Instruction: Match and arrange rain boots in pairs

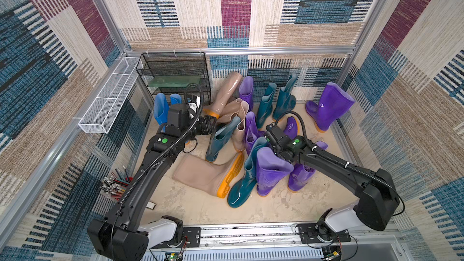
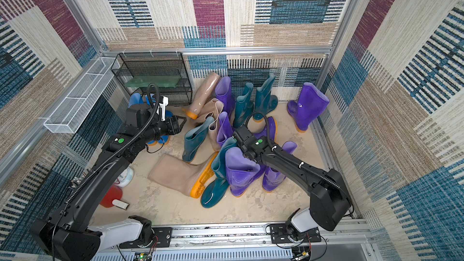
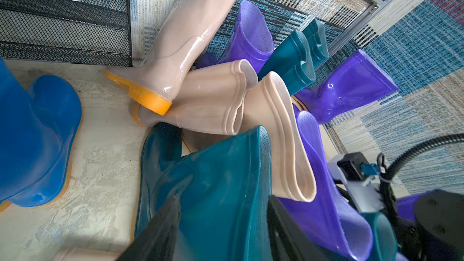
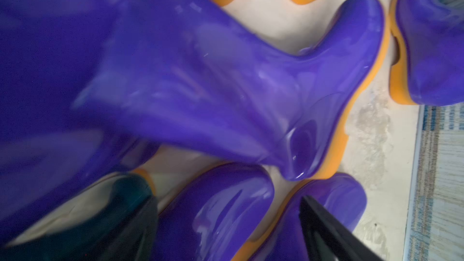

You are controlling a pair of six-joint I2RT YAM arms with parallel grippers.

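Observation:
My left gripper is open, its fingers on either side of a teal boot standing upright on its sole. Among the purple boots at centre right my right gripper is open. Its blurred fingers hang over the toes of two purple boots, and a large purple boot fills the view beyond them. In the top left view a front purple boot stands by a teal boot, close under the right gripper. A beige boot lies on its side, orange sole facing right.
Blue boots stand at the left rear, partly behind my left arm. More teal boots stand at the back, and a purple boot stands by the right wall. A black mesh rack borders the back. Bare floor shows along the front.

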